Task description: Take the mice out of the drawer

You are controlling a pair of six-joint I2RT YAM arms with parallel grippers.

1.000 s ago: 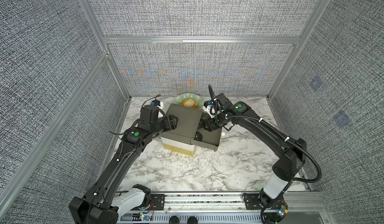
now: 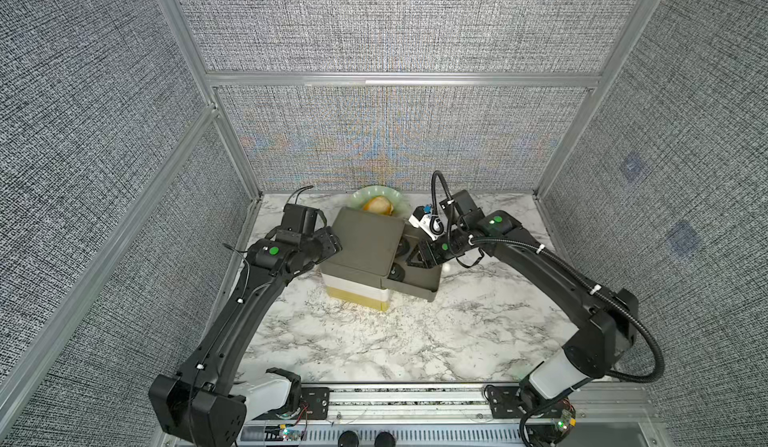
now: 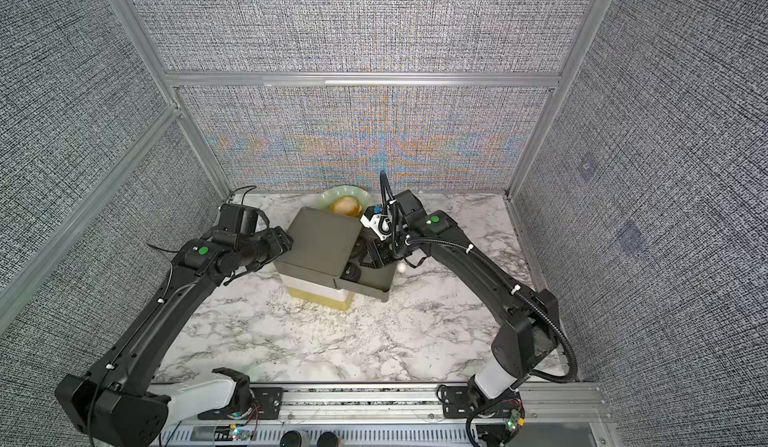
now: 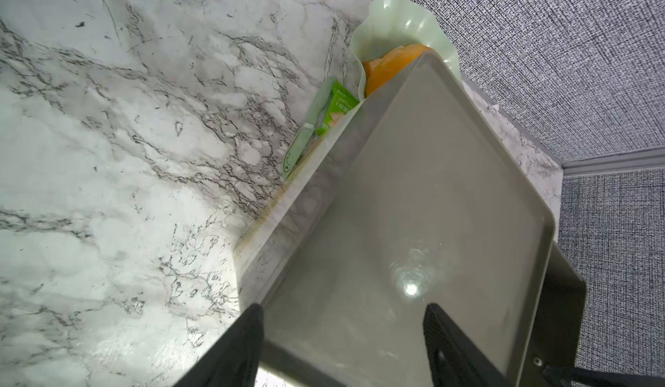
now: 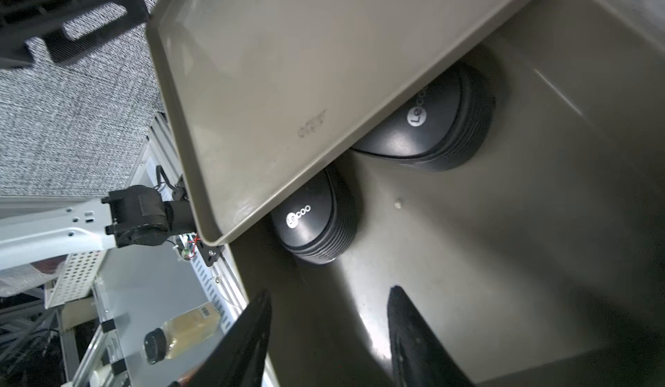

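Two black mice with white lettering lie inside the pulled-out grey drawer [image 5: 471,262]. In the right wrist view the nearer mouse [image 5: 311,214] and the farther mouse [image 5: 443,120] are each partly covered by the cabinet's top [image 5: 332,54]. My right gripper hangs over the drawer with its fingers apart and nothing between them; both mice are clear of the fingers. At the left side of the cabinet [image 2: 364,243], my left gripper has its fingers parted above the grey lid, empty.
Behind the cabinet stands a green bowl [image 4: 395,23] with an orange-brown item. A green packet [image 4: 338,106] and a pale green strip [image 4: 301,144] lie beside the cabinet. The marble table in front [image 2: 384,351] is free.
My left arm has drawn back leftward over the cabinet's lid. The right gripper came forward and rightward over the drawer. Both mice remain in the drawer.
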